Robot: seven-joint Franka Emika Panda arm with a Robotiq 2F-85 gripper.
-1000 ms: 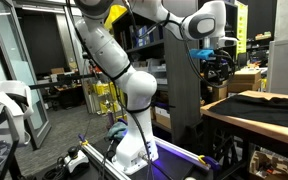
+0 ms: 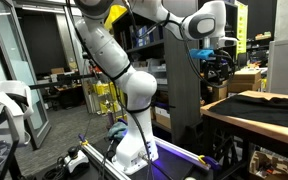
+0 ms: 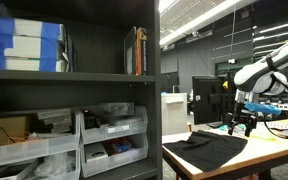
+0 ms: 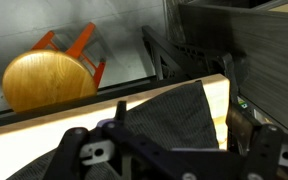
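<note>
A black cloth (image 2: pixel 259 108) lies spread on the wooden table, its far part close to the edge. The other exterior view shows this cloth (image 3: pixel 209 150) with some soft folds and bare wood at the front. My gripper (image 2: pixel 222 74) is held in the air above the table, apart from the cloth. In the wrist view the gripper is open, its two dark fingers wide apart, and nothing is held between them. Below lies a corner of the cloth (image 4: pixel 179 112), near the corner of the table.
Bare wood shows along the table's edge (image 4: pixel 219 98). Past it stands a stool with a round wooden seat (image 4: pixel 49 80). A dark shelf (image 3: pixel 104 90) with bins stands beside the table. Cardboard boxes (image 2: pixel 246 80) are behind it.
The wrist and gripper look the same, with as much of the blue band showing. The cloth and table look the same.
</note>
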